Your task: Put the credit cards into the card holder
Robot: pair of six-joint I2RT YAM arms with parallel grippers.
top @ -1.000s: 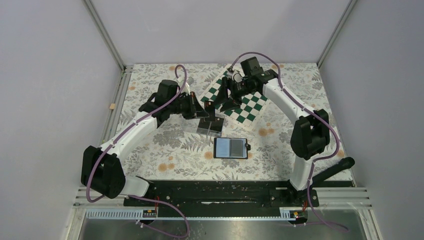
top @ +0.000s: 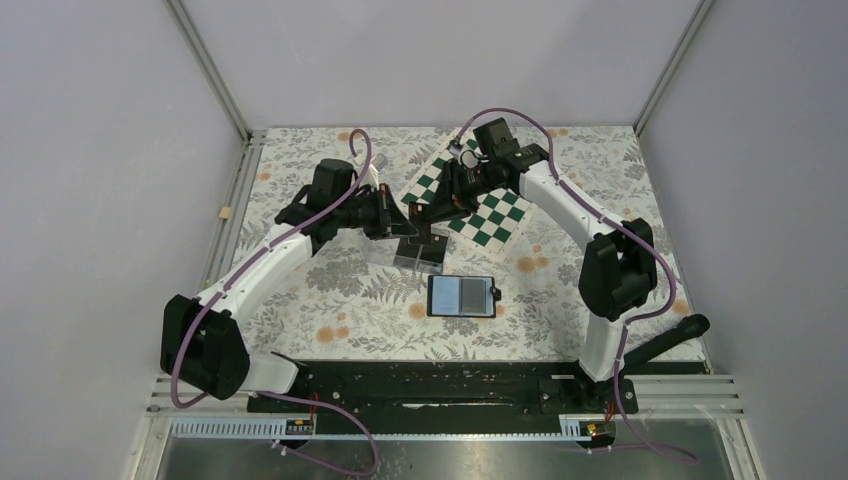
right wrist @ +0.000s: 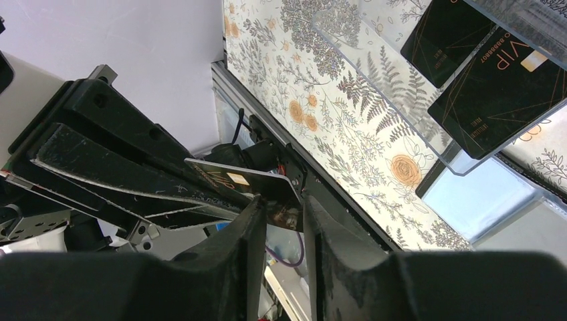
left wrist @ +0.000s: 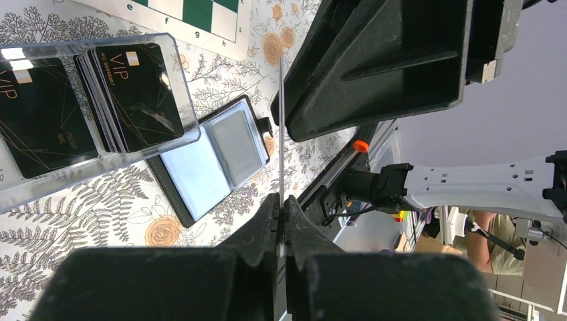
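Observation:
A black VIP card (right wrist: 271, 186) is held in the air by my left gripper, which is shut on it. The left wrist view shows that card edge-on as a thin upright line. My right gripper is at the card's free end, its fingers part open with the card's corner between them. From above, both grippers meet over the clear box (top: 381, 251), my right gripper (top: 437, 208) coming from the right. Black cards (left wrist: 137, 93) lie in two stacks inside the box. The card holder (top: 446, 296) lies open and flat in front of it, pale pockets facing up.
A green and white checkered board (top: 490, 222) lies behind, partly beneath the right arm. The patterned tabletop (top: 570, 320) is free on the right and at the front left. The two grippers are very close together.
My right gripper has moved left and slightly forward to the held card, and the gap between its fingers has narrowed. The left arm, box and holder look unchanged.

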